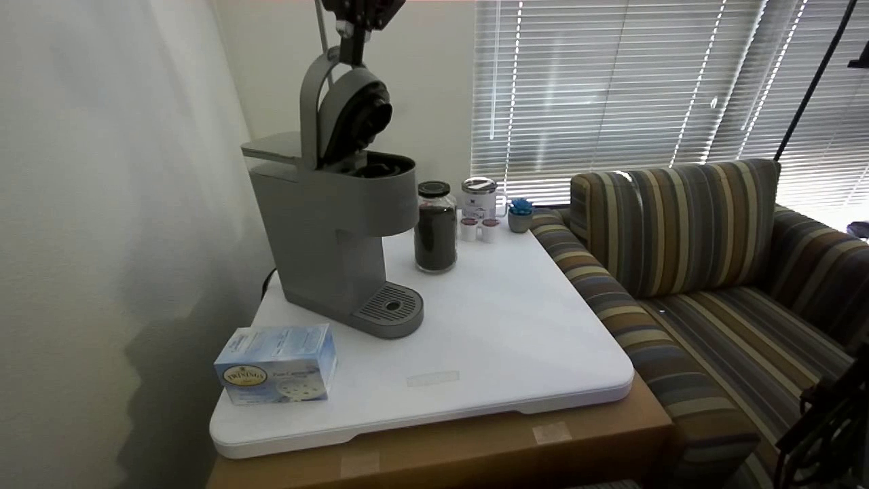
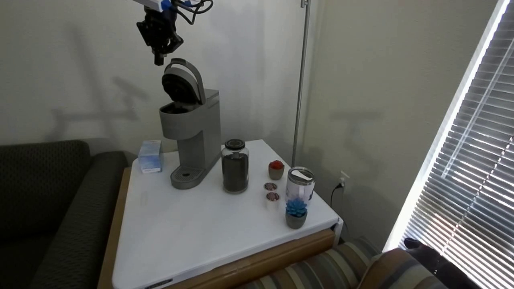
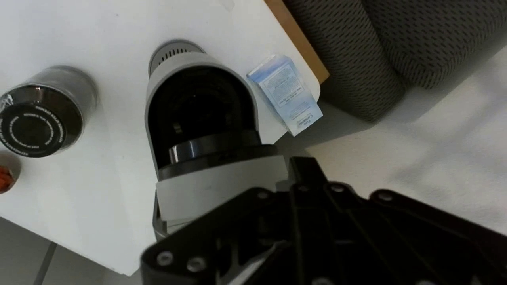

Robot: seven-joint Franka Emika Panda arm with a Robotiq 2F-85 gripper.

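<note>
A grey coffee maker [image 1: 322,232] stands on the white table with its lid [image 1: 342,110] and looped handle [image 1: 310,98] raised. Looking down in the wrist view, the dark pod chamber [image 3: 197,107] lies open, and I can see no pod in it. My gripper [image 1: 352,60] is shut, with nothing visible between its fingers. In exterior view 1 its tip overlaps the top of the lid. Exterior view 2 shows the gripper [image 2: 159,62] just above and to the left of the lid [image 2: 180,86], with a small gap between them.
A blue-white tea box [image 1: 277,365] lies near the table's corner. Beside the machine stands a dark-filled jar [image 2: 235,168]. Farther along are two pods [image 2: 272,200], a lidded mug [image 2: 299,185], a blue plant [image 2: 296,212] and a red plant [image 2: 276,169]. The table's front is clear.
</note>
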